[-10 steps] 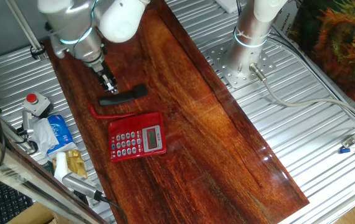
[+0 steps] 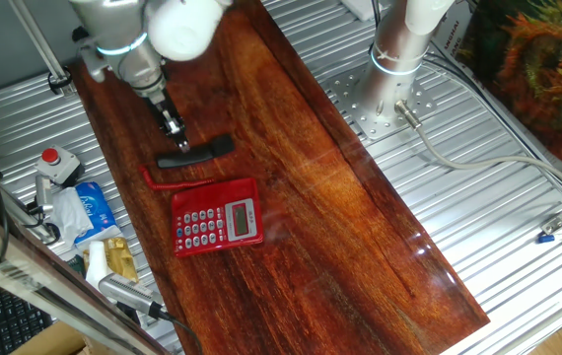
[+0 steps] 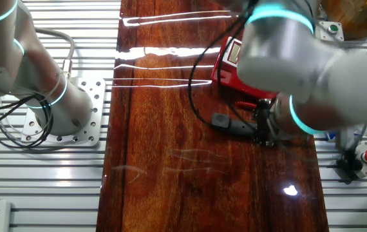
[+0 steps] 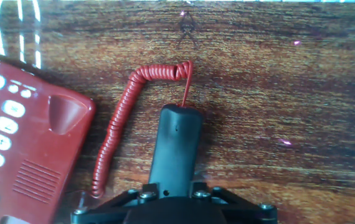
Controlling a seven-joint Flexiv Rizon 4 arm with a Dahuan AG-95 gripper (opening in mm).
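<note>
A black telephone handset lies on the wooden table beside a red desk phone with a grey keypad and small display. In the wrist view a red coiled cord runs from the far end of the handset toward the phone. My gripper is down at the handset's middle. Its fingertips show on either side of the handset's near part, very close to it. Whether they press on it cannot be made out. The arm covers part of the phone in exterior view 2.
The robot's base stands on the slatted metal surface right of the table. A red button box and a blue-white packet lie off the table's left edge. Much of the wooden table is bare.
Over the last second the arm has shifted slightly. The handset and the phone show no clear movement.
</note>
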